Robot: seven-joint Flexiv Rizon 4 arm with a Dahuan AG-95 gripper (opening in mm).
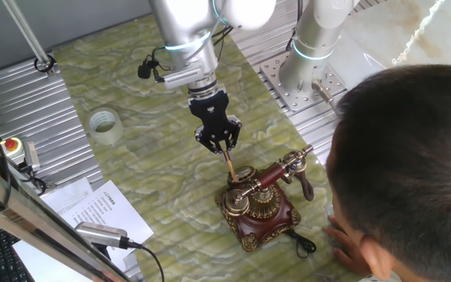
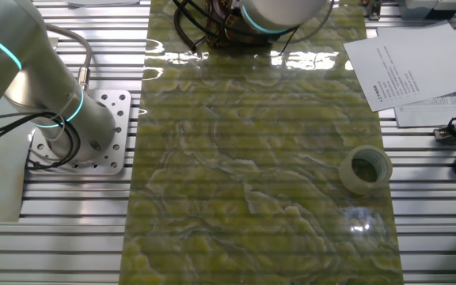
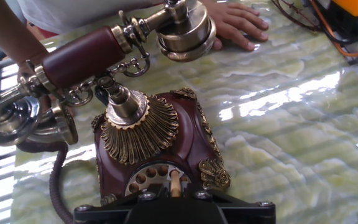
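A dark red and brass vintage telephone [image 1: 265,205] stands on the green marbled board, its handset [image 3: 84,57] resting across the cradle. My gripper [image 1: 225,152] is shut on a thin wooden stick [image 1: 230,167] that points down from the fingers. In the wrist view the tip of the stick [image 3: 175,180] is at the right side of the rotary dial [image 3: 149,177], over or in one of the finger holes; which of the two I cannot tell. The gripper's body hides the dial's lower part there. Exterior view 2 does not show the gripper.
A person leans in at the right, one hand [image 3: 238,22] on the board beside the telephone. A tape roll [image 1: 106,126] and paper sheets [image 1: 114,210] lie to the left. A black cord [image 1: 304,245] lies by the telephone. The board's middle is clear in exterior view 2.
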